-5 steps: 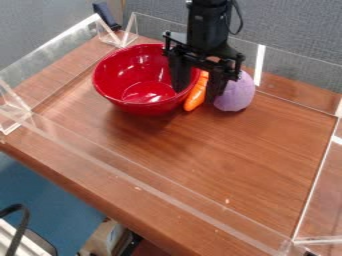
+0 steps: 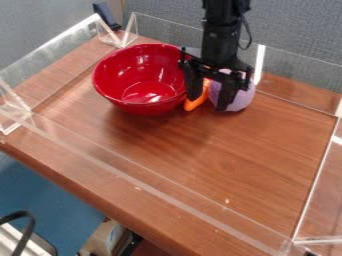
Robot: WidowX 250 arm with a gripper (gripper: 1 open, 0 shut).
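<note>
The black gripper (image 2: 211,80) hangs low in the camera view, just right of a red bowl (image 2: 131,82), over an orange carrot-like item (image 2: 195,99) and a purple eggplant-like item (image 2: 235,99). It partly hides both items. Whether its fingers are open or shut, or hold anything, is unclear in this dark, small view.
Clear walls border the wooden table (image 2: 187,180), with a grey backdrop behind. The front and right of the table are free. Below the left front edge are blue floor and some small objects.
The gripper has moved right from over the bowl and is now lower beside it, covering more of the orange and purple items.
</note>
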